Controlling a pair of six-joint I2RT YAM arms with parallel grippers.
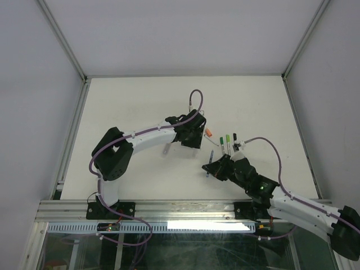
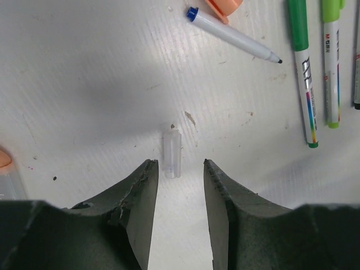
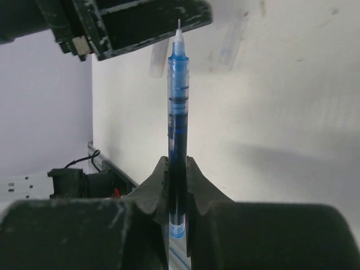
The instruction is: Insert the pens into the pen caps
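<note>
In the right wrist view my right gripper is shut on a blue pen (image 3: 178,101), held upright in that view, its fine tip pointing away from me. My left gripper hangs over the table with its fingers apart, above a small clear cap (image 2: 172,153). To its upper right lie a white marker with a blue end (image 2: 235,35), a green-capped marker (image 2: 305,84) and a light green marker (image 2: 332,67). An orange piece (image 2: 225,5) is at the top.
Another clear piece with an orange end (image 2: 9,179) lies at the left. The white table (image 1: 124,95) is mostly free at the back and left. Both arms are close together near the centre.
</note>
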